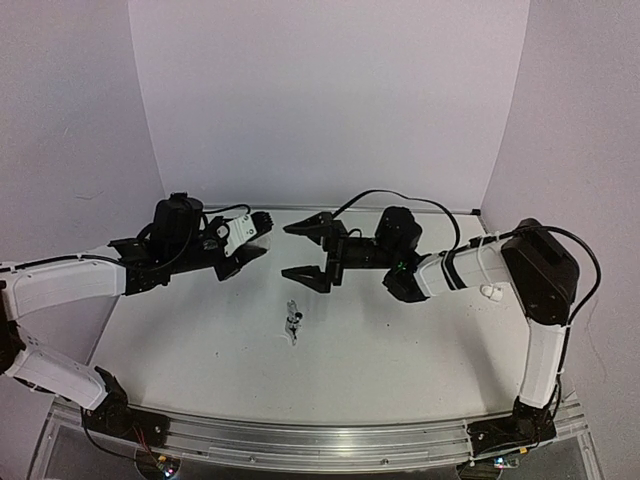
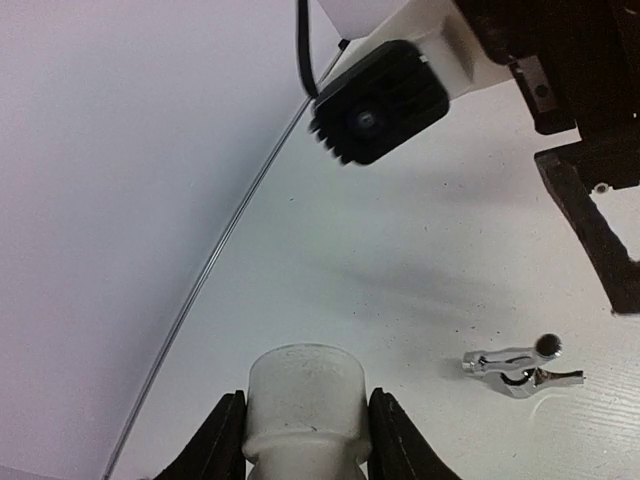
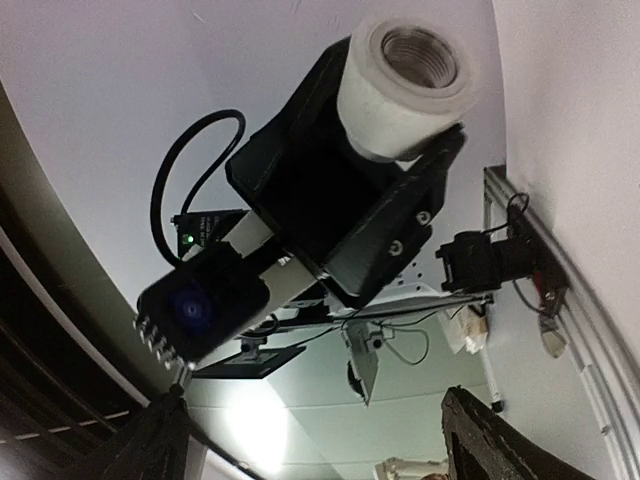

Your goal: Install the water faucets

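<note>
A white threaded pipe fitting (image 2: 306,390) is clamped between the dark fingers of my left gripper (image 1: 262,240). The right wrist view looks into the threaded mouth of this fitting (image 3: 395,110); nothing is screwed into it. A small chrome faucet (image 1: 293,322) lies loose on the table, below the gap between both arms; the left wrist view shows the faucet (image 2: 515,372) on its side. My right gripper (image 1: 290,252) faces the left one with its fingers spread wide. Only bare space shows between its fingers in the right wrist view.
Another small white piece (image 1: 491,292) rests at the table's right side, close to the right forearm. Grey walls enclose the white table (image 1: 400,370) at the back and sides, with a metal rail (image 1: 320,452) along the front. Much of the front table surface is clear.
</note>
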